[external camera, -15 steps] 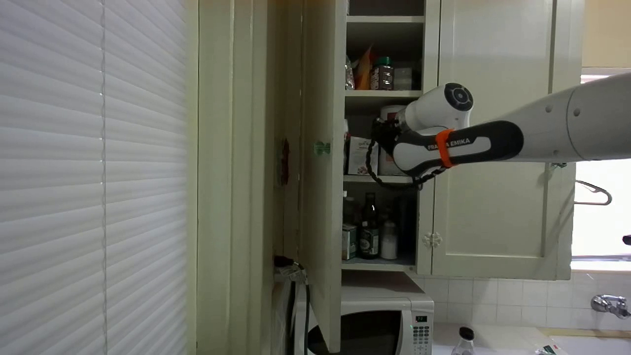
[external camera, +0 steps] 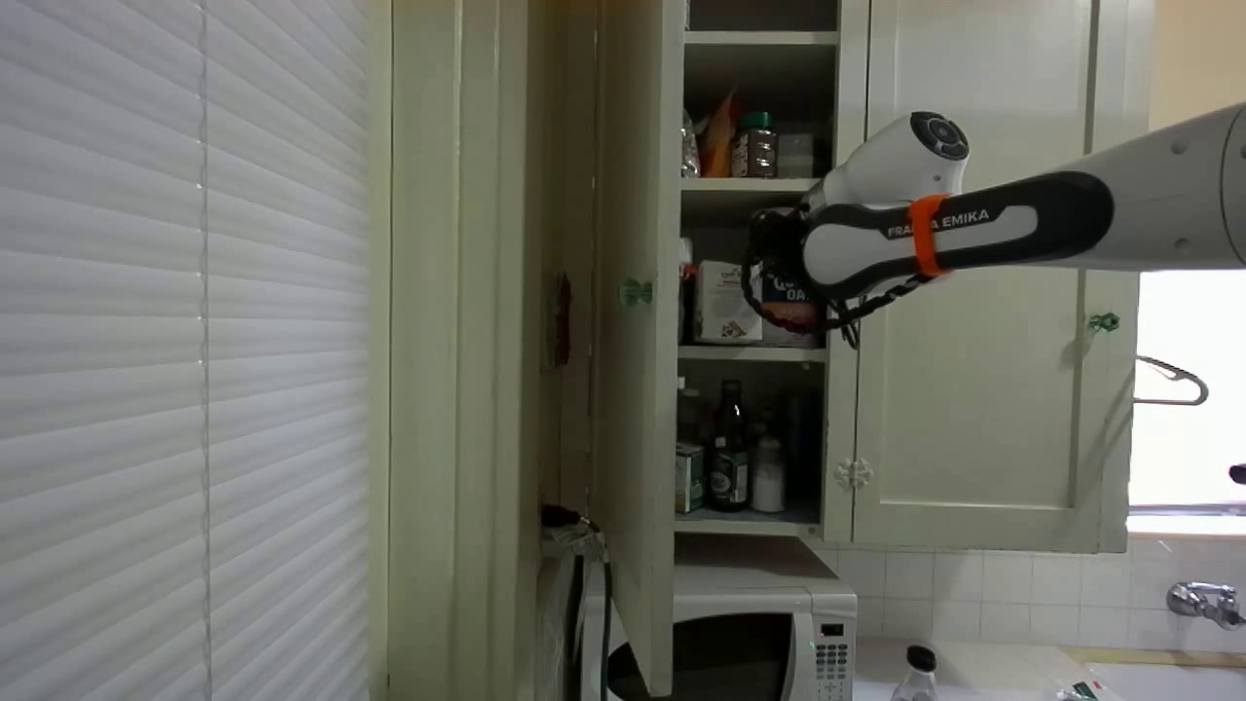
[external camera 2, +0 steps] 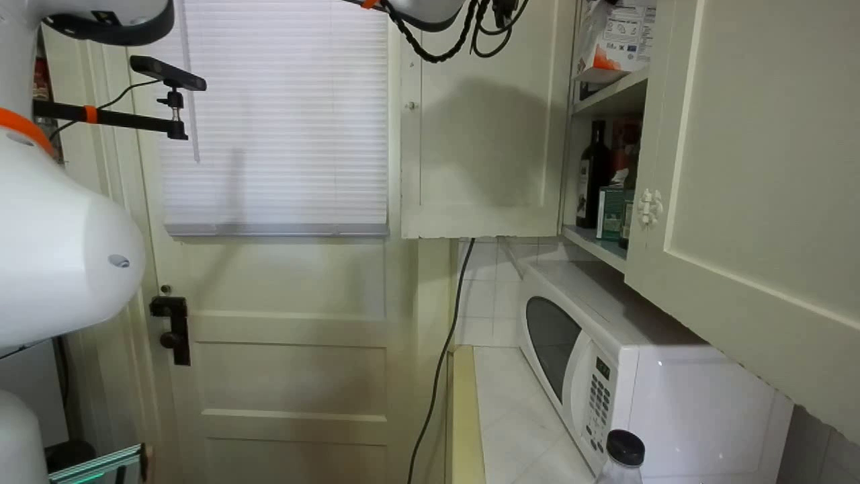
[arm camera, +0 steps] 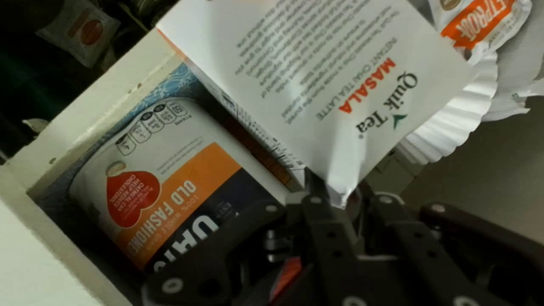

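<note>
In the wrist view, a white Quik Tea masala chai box [arm camera: 326, 71] is tilted, one corner running down between the fingers of my gripper. The gripper is shut on that corner, which looks bent and bright. The same box [external camera: 726, 306] appears on the middle cupboard shelf in exterior view 1, its upper right side near my dark hand. Beside it stands an oats canister [arm camera: 168, 188] with a white, orange and dark label. The fingertips are hidden by the arm in exterior view 1 and out of frame in exterior view 2.
The open cupboard door [external camera: 637, 386] stands left of the shelves, and a closed door [external camera: 975, 257] lies to the right. Bottles [external camera: 730, 456] fill the lower shelf, above a microwave [external camera: 748, 596]. Paper liners [arm camera: 454, 122] sit behind the tea box.
My hand has risen and shifted right in exterior view 1, with the forearm higher. The tea box has moved slightly right and up. More of the oats canister's dark label shows.
</note>
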